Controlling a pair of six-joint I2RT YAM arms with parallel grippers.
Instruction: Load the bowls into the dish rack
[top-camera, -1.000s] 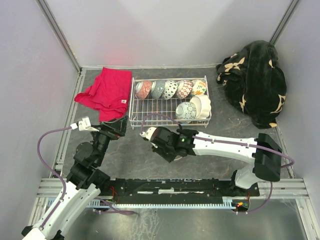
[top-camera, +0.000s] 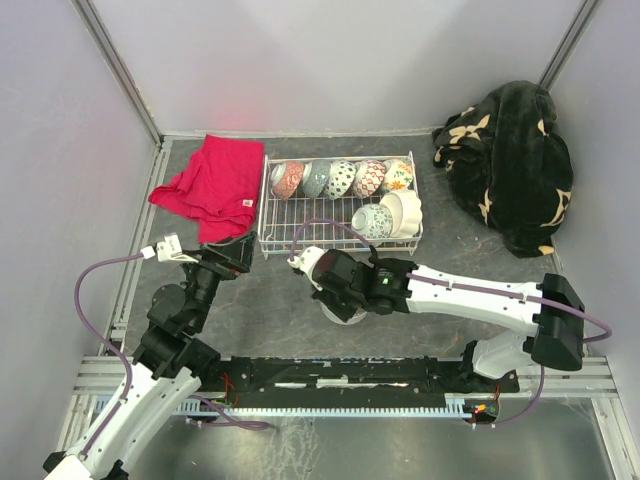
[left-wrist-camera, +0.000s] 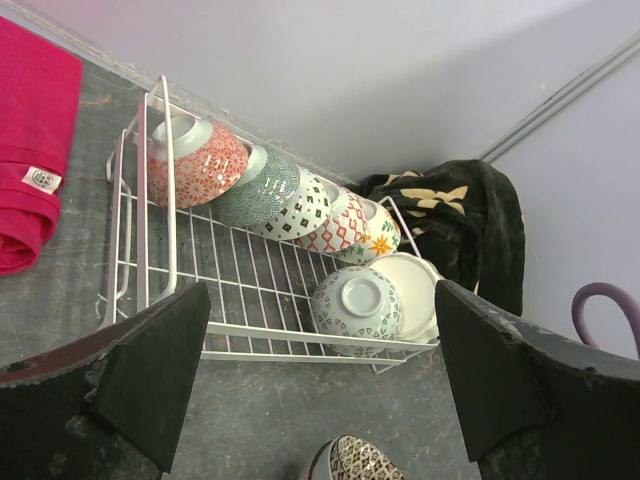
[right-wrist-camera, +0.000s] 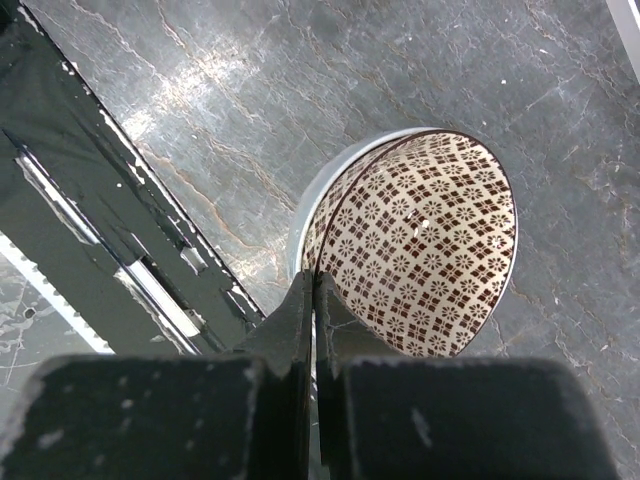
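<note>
The white wire dish rack (top-camera: 275, 240) holds a back row of several patterned bowls (left-wrist-camera: 200, 165), plus white bowls (left-wrist-camera: 355, 310) at its front right. In front of the rack, a brown-patterned bowl (right-wrist-camera: 420, 250) sits on the grey surface, mostly hidden in the top view under my right arm. My right gripper is shut, its tips at that bowl's near-left rim; whether the thin rim is between them is unclear. My left gripper (top-camera: 240, 260) stands open at the rack's front left, above the surface, with nothing between its fingers.
A red cloth (top-camera: 215, 185) lies left of the rack, and a dark starred blanket (top-camera: 500, 170) is bunched at the right. The rack's middle front is empty. Walls (top-camera: 330, 70) bound the surface behind and at the sides.
My right arm and gripper have shifted slightly toward the right and front over the brown-patterned bowl. The left arm and the bowls in the rack are unchanged.
</note>
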